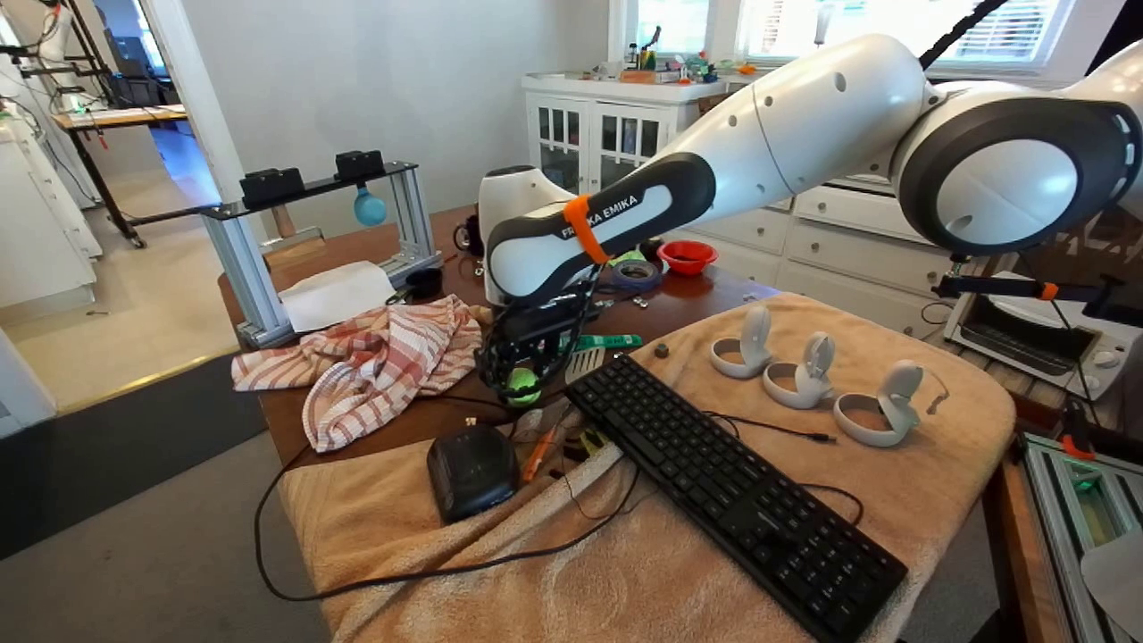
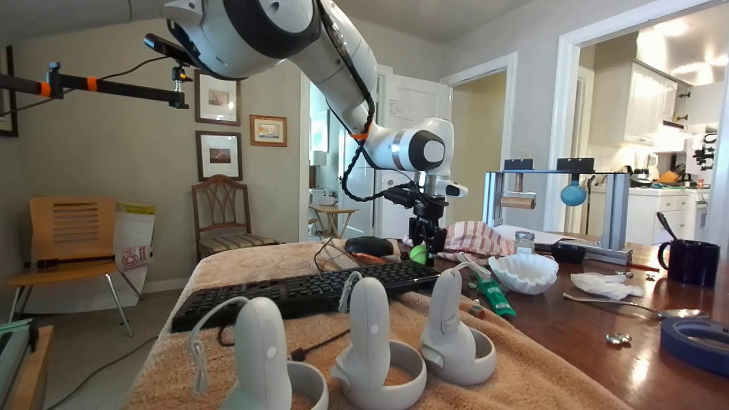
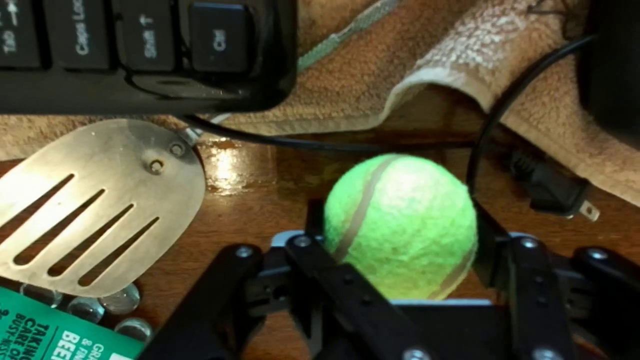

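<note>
A bright green tennis ball (image 3: 405, 225) sits between the two fingers of my gripper in the wrist view, with a finger against each side. My gripper is shut on it. In the first exterior view the ball (image 1: 522, 386) shows low between the dark fingers, beside the towel's edge on the brown table. From the second exterior view, the ball (image 2: 418, 254) is partly covered by the gripper (image 2: 427, 249), which points straight down. Whether the ball touches the table cannot be told.
Close by lie a black keyboard (image 1: 729, 482), a slotted spatula (image 3: 114, 198), a green tube (image 2: 495, 295), a black mouse-like object (image 1: 472, 472) and a plug (image 3: 549, 186) with its cable. A striped cloth (image 1: 375, 364) and several white controllers flank the area.
</note>
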